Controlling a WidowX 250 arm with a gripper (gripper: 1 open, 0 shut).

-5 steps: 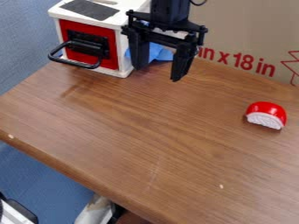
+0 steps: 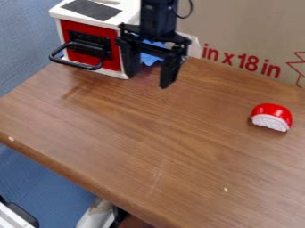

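The black gripper (image 2: 149,69) hangs at the top centre, in front of the right side of a red-and-white toy oven (image 2: 98,51) with a black handle. Its fingers are apart, with nothing seen between them. A blue object (image 2: 150,59) is partly hidden behind the gripper. A red-and-white rounded piece (image 2: 272,117) lies on the wooden table at the right.
The wooden table (image 2: 143,151) is bare across its middle and front. A printed cardboard panel (image 2: 248,44) stands at the back right. Blue floor shows at the left, beyond the table's edge.
The gripper has moved back and to the left, toward the oven, and looks smaller and turned. The oven and red piece have not visibly moved.
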